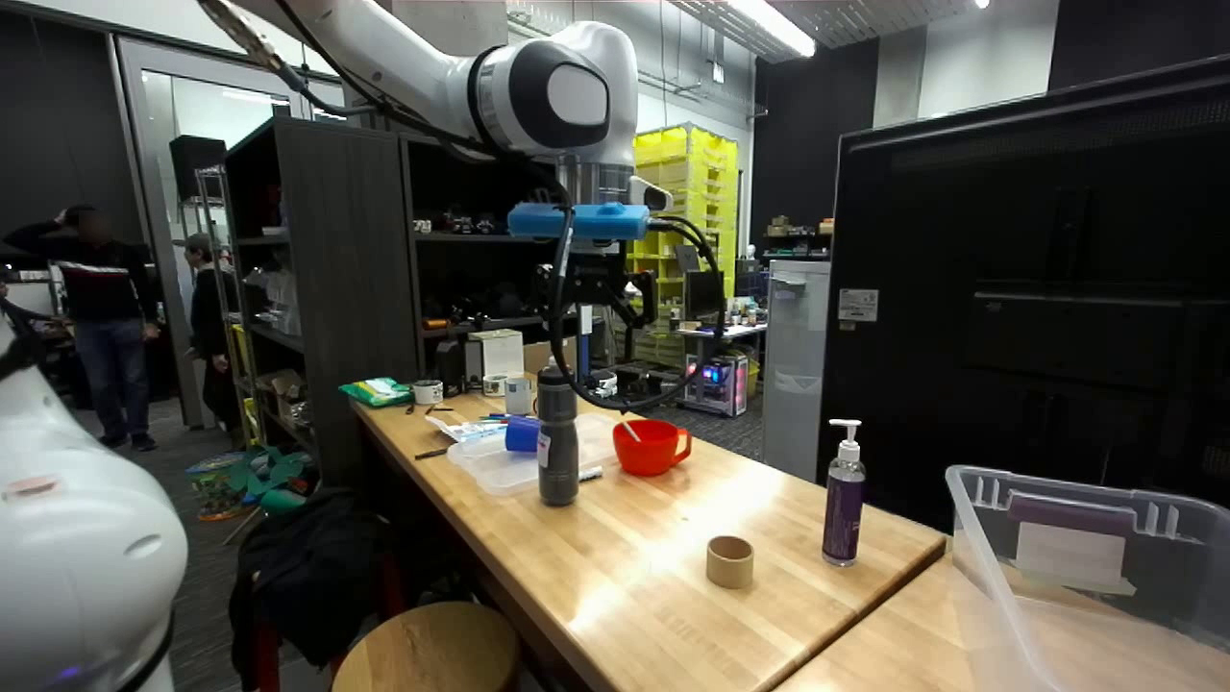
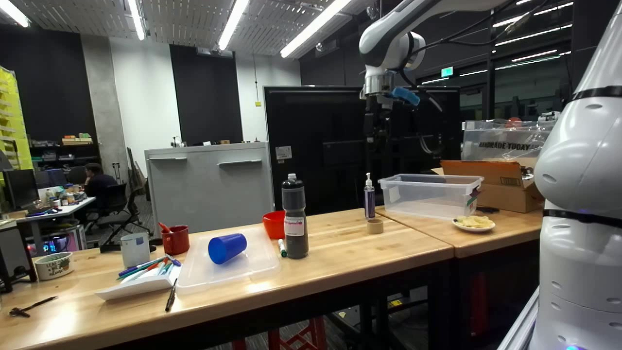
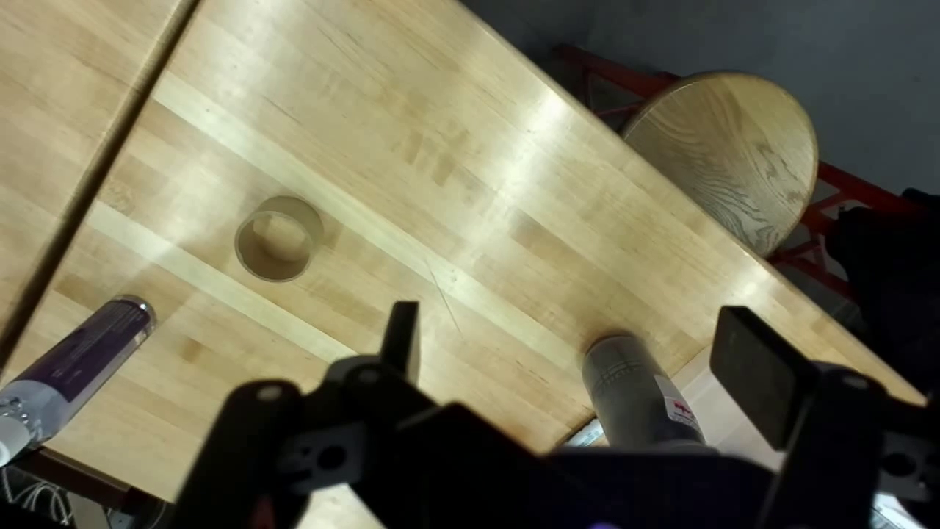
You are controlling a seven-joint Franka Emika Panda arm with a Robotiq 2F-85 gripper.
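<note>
High over the wooden table my gripper stands open, nothing between its fingers. In the wrist view a dark grey bottle (image 3: pixel 627 388) rises below, nearer the right finger, well apart from the pads. A tan cardboard ring (image 3: pixel 304 216) rests on the bare wood to the left. The purple pump bottle (image 3: pixel 84 353) shows at the lower left of that view and stands upright near the table's far edge in the first exterior view. A red cup (image 1: pixel 649 450) sits behind the grey bottle. The blue cup (image 2: pixel 227 248) lies on its side on a clear plastic lid (image 2: pixel 195 274).
Beyond the table seam stands a clear bin (image 2: pixel 428 197), with a plate of yellowish food (image 2: pixel 475 228) beside it. Pens, a dark red mug (image 2: pixel 175 240) and a white mug (image 2: pixel 135 251) occupy the other end. Around the ring the table is clear.
</note>
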